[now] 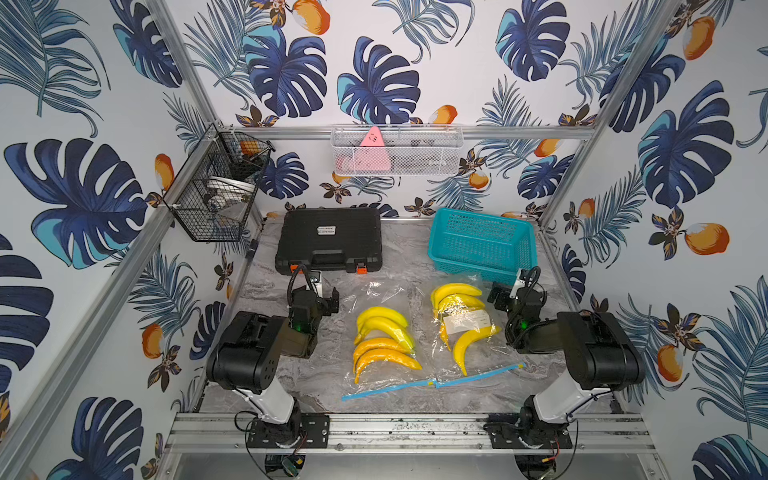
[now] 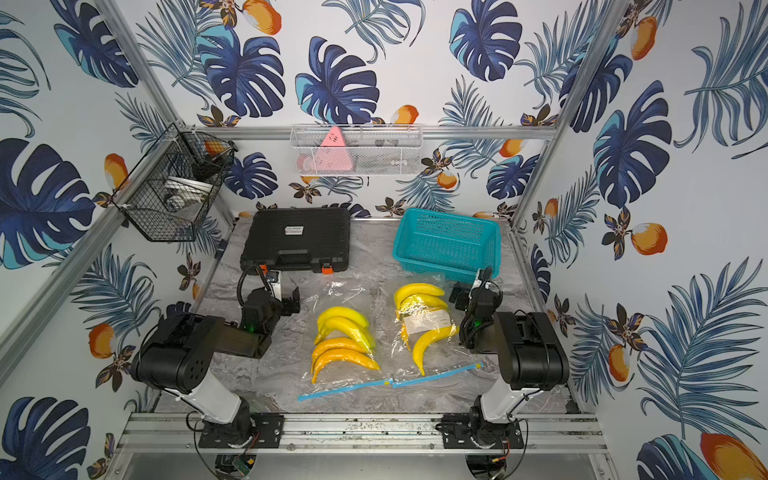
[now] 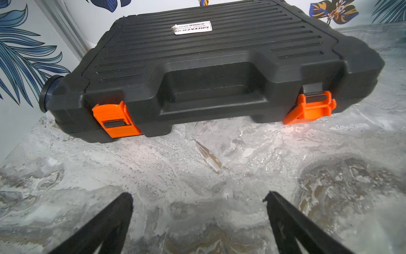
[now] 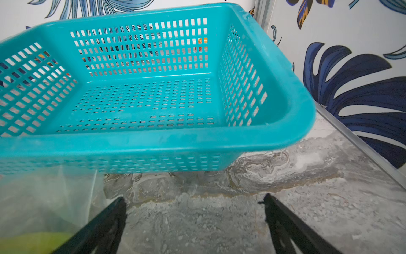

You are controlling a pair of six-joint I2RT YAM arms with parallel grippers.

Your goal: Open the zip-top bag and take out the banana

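Two clear zip top bags lie flat side by side on the table. In the left bag [image 1: 380, 296] are yellow bananas [image 1: 386, 326] and more orange ones [image 1: 387, 360]. The right bag [image 2: 436, 349] holds yellow bananas [image 2: 433, 342] and a white label [image 2: 426, 321]. Blue zip strips [image 1: 388, 390] run along the bags' front edges, and both look closed. My left gripper stands open and empty, left of the left bag. Open and empty too, my right gripper is right of the right bag, whose plastic [image 4: 50, 203] shows at lower left in the right wrist view.
A black case [image 1: 329, 240] with orange latches sits at the back left. Behind the right bag stands an empty teal basket [image 1: 483, 244]. A black wire basket [image 1: 222, 188] and a white mesh basket [image 1: 397, 152] hang on the frame above the table.
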